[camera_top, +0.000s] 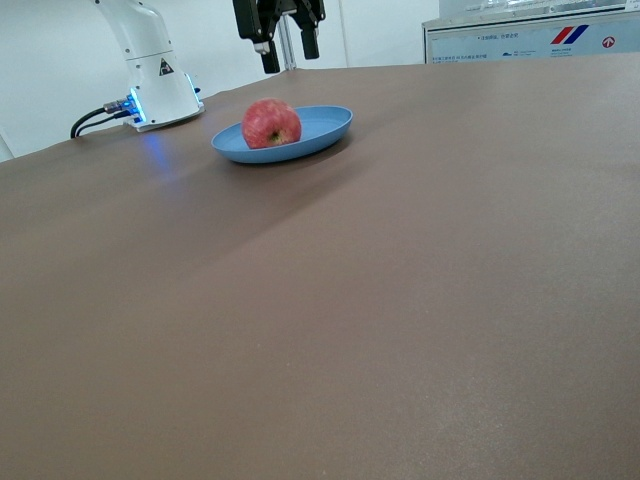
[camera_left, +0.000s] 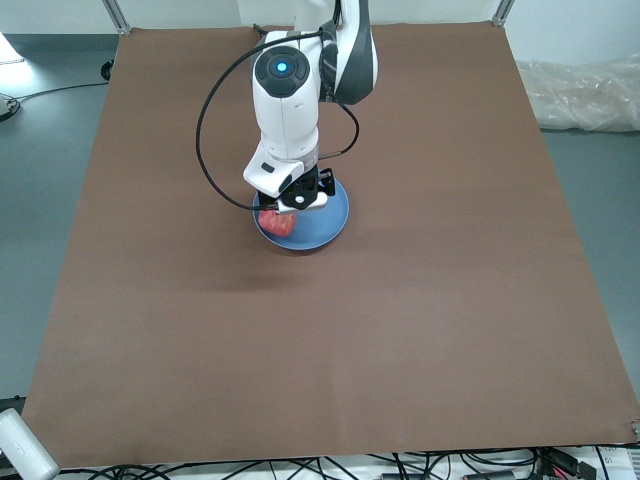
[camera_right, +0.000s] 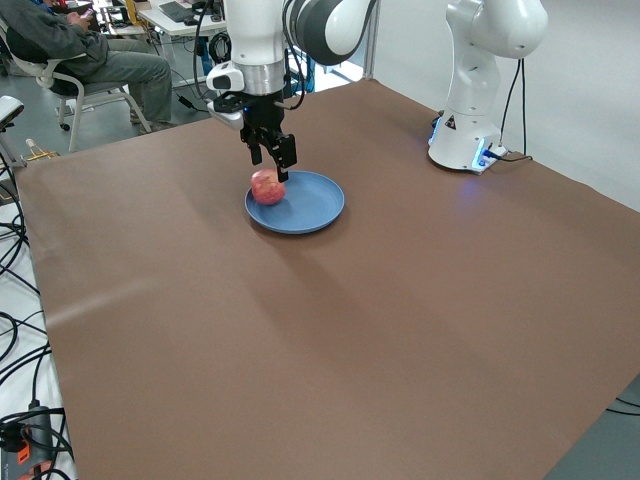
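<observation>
A red apple (camera_left: 277, 222) rests on a blue plate (camera_left: 321, 226) mid-table, toward the plate's edge in the left and right views. My black gripper (camera_top: 290, 48) hangs above the apple and plate in the top view, its fingers apart with nothing between them. In the right view the apple (camera_right: 268, 188) sits at the left part of the plate (camera_right: 310, 206), with the gripper (camera_right: 273, 160) just over it. The left view hides the fingertips under the white arm.
The brown table (camera_left: 330, 350) is otherwise clear. The base of my white arm (camera_right: 468, 120) stands at the table's edge in the right view, with cables. Cables also run along the other edge.
</observation>
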